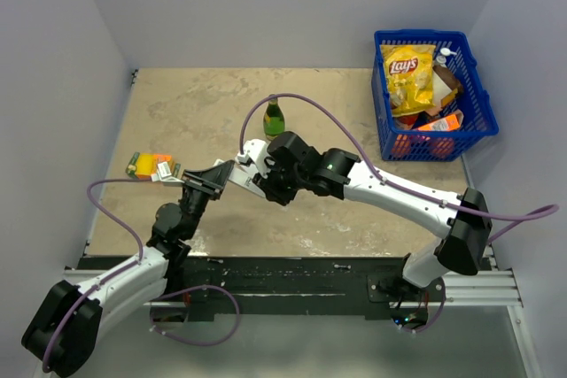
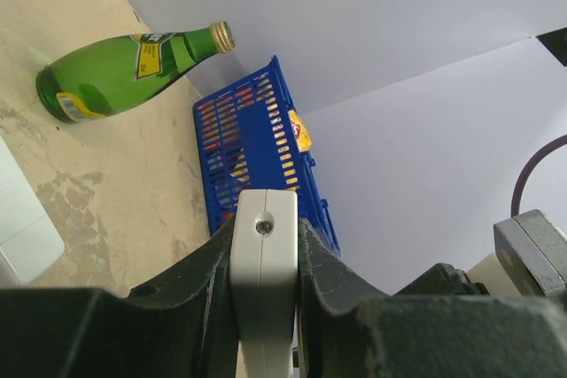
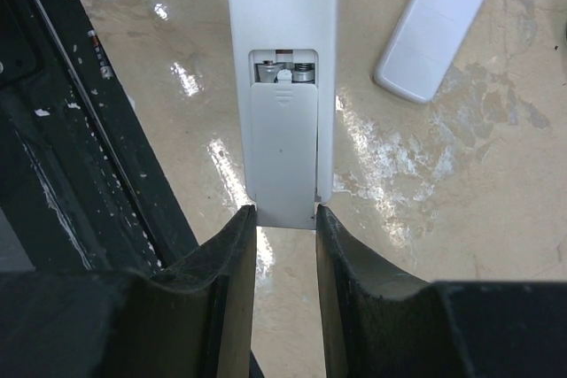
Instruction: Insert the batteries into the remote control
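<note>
The white remote (image 3: 283, 24) is held in the air between both grippers. My left gripper is shut on it; in the left wrist view its narrow end points at the camera. My right gripper is shut on the lower end of the battery cover (image 3: 283, 148), which lies along the remote's back. Above the cover's top edge, an opening shows metal battery ends (image 3: 301, 70). In the top view both grippers meet near the table's middle, and the right one partly hides the remote.
A second white slab (image 3: 438, 24) lies on the table (image 1: 328, 227). A green bottle (image 2: 111, 77) is behind the grippers, a blue basket of snacks (image 1: 478, 112) at back right, and colourful packs (image 1: 144, 164) at the left. The front of the table is clear.
</note>
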